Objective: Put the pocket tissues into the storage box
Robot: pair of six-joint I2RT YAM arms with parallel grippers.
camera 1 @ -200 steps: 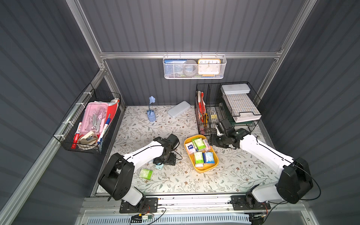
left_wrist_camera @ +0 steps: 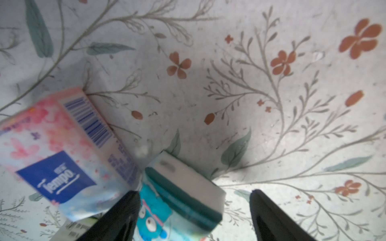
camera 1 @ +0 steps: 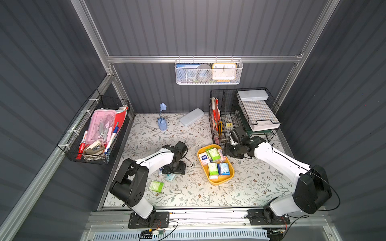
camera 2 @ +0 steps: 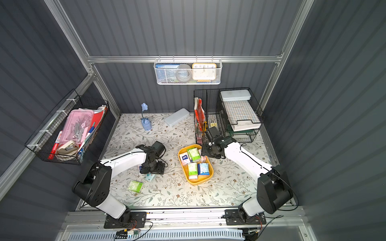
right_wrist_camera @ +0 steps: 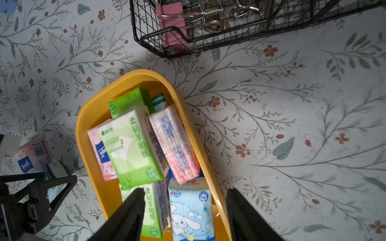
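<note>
On the left of the table lie loose tissue packs: a green pack point(camera 1: 156, 186), a light-blue cartoon pack point(left_wrist_camera: 181, 200) and a pink Tempo pack point(left_wrist_camera: 76, 148). My left gripper is part open just above the cartoon pack, which shows between its fingertips without visible grip; the Tempo pack is beside its left finger. The yellow storage box point(camera 1: 216, 181) holds several packs, among them a green-and-white pack point(right_wrist_camera: 132, 148), a pink one point(right_wrist_camera: 175, 142) and a cartoon one point(right_wrist_camera: 192, 210). Above the box's right side, my right gripper has its fingers apart, nothing clearly held.
A black wire rack point(camera 1: 245, 112) stands behind the box on the right. A blue flower pot point(camera 1: 162, 123) and a grey case point(camera 1: 191, 116) occupy the back of the table. Bare tabletop lies between the left arm and the box.
My left gripper has shifted slightly left and back over the packs, uncovering a bit of a blue-marked pack. The right arm has moved only slightly; the box's contents look the same.
</note>
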